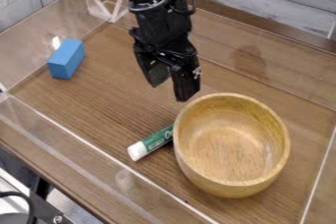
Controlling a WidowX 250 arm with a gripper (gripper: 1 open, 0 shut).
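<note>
The black robot arm reaches down from the top centre, its gripper [171, 79] hanging open over the wooden table, just above and left of the rim of a large tan bowl [231, 149]. A green cylinder with a white end [155, 140] lies on the table left of the bowl. A blue block [66, 58] stands at the left.
The wooden table [92, 110] has free room in the middle left and at the upper right. A clear edge strip runs along the left side, with dark cables at the lower left corner.
</note>
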